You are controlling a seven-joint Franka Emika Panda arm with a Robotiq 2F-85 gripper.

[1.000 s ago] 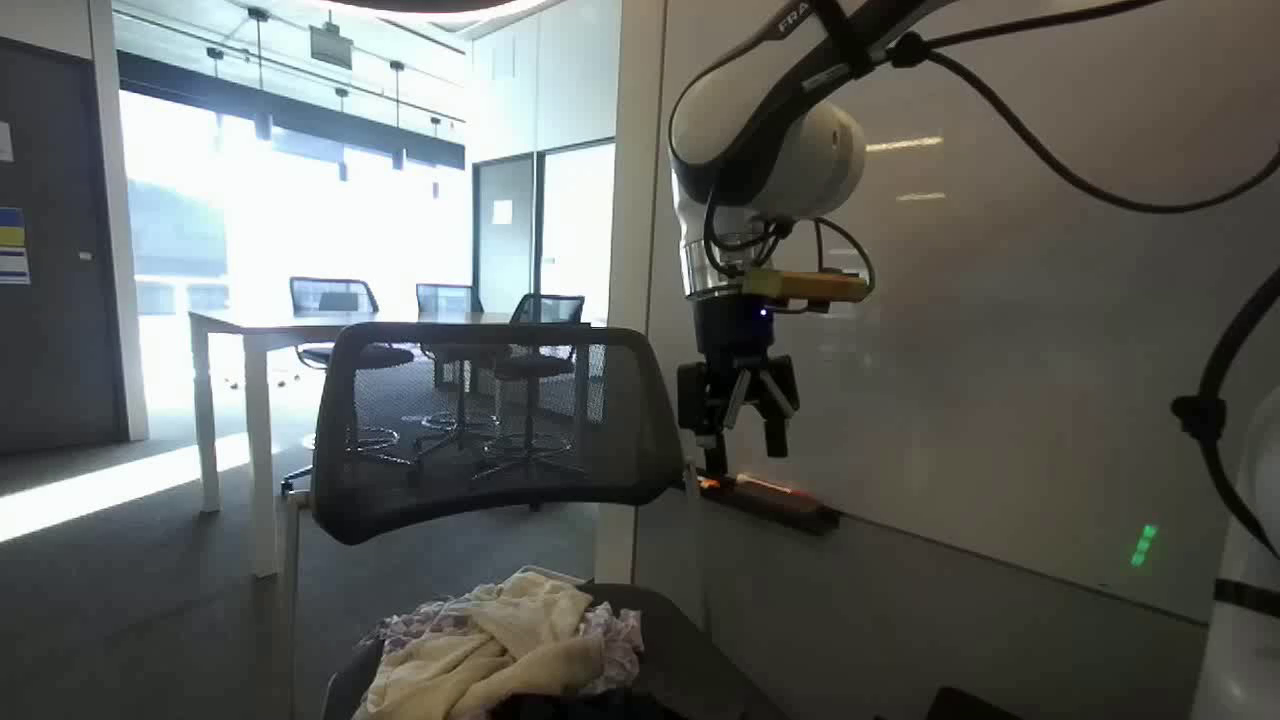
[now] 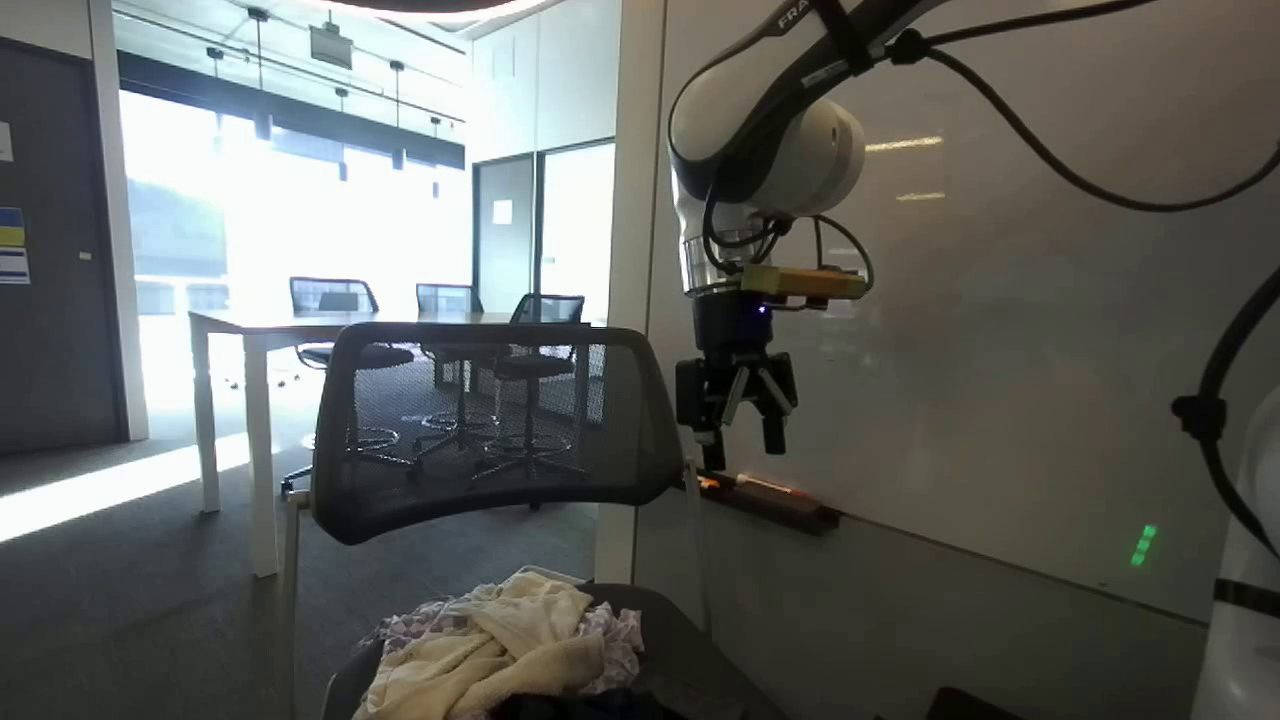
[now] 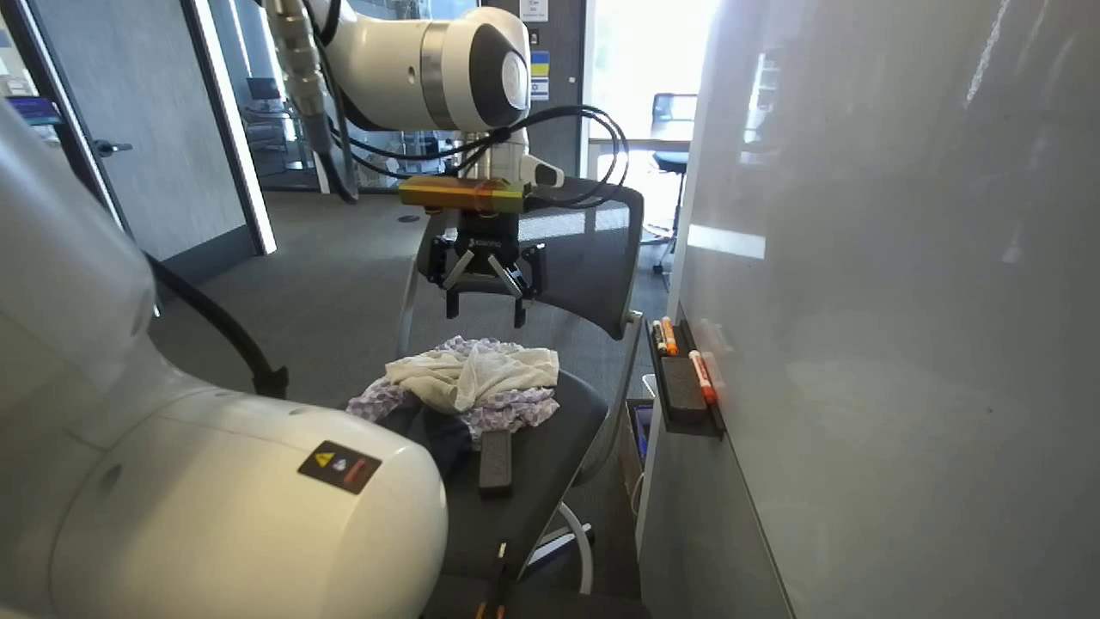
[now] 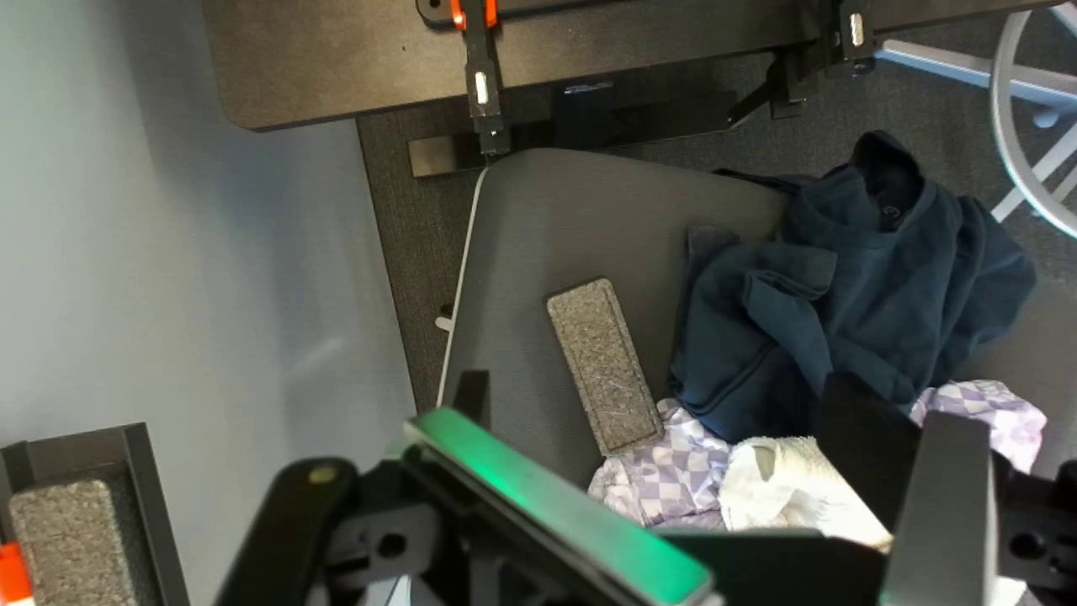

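My gripper (image 3: 485, 310) hangs open above the chair seat (image 3: 531, 495), with nothing between its fingers. Below it lies a heap of clothes: a cream cloth (image 3: 485, 373), a lilac checked cloth (image 3: 512, 413) and a dark navy garment (image 4: 868, 283). A grey felt eraser (image 4: 606, 365) rests flat on the seat beside the heap, one end touching the checked cloth. In exterior view 1 the gripper (image 2: 745, 457) stands clear of the clothes, in front of the whiteboard (image 2: 984, 360). Parts of the cream cloth are hidden by the fingers in the wrist view.
The whiteboard rises along one side of the chair. On its tray (image 3: 701, 428) sit another eraser (image 3: 682, 383), a red marker (image 3: 702, 376) and an orange marker (image 3: 669, 335). The chair's mesh back (image 2: 504, 414) stands upright behind the clothes. A dark table edge (image 4: 333, 76) borders the seat.
The gripper has risen by a tiny amount. Clothes and tray look the same.
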